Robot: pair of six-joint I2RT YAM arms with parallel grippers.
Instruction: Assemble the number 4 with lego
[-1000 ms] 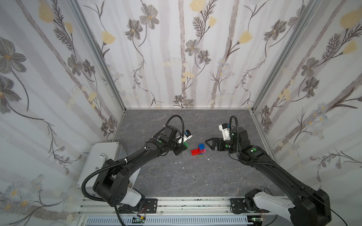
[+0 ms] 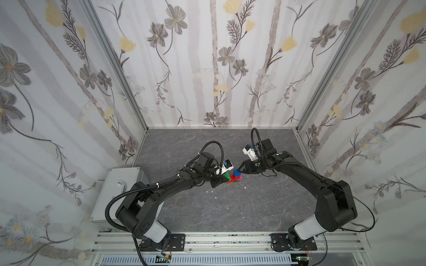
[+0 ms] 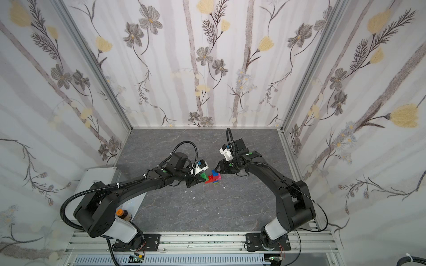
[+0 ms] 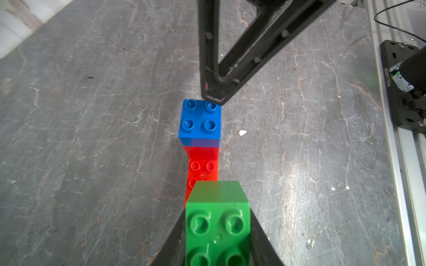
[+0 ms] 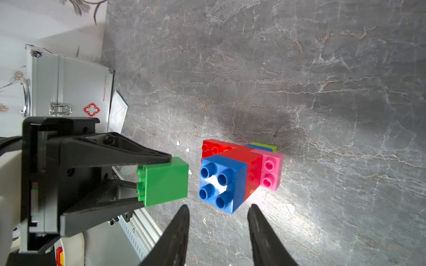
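Note:
A joined stack of bricks stands mid-table: a blue brick [image 5: 224,182] on top, red bricks [image 5: 253,164] under it with one reaching sideways, a pink brick [image 5: 271,170] on the other side, blue and lime pieces at the bottom. My left gripper is shut on a green brick [image 5: 166,181], held beside the blue brick and above the sideways red part, apart from the stack in the right wrist view. My right gripper has its fingers [image 5: 177,235] spread with nothing between them, close by the blue brick.
A white case [image 5: 66,88] with a red cross stands at the left edge of the table. Small white scraps [image 4: 242,132] lie near the stack. The back and front of the grey table [image 2: 186,137] are clear.
The left gripper has carried the green brick to the right, toward the stack. The right gripper has moved left, up to the blue brick. The stack itself has not moved.

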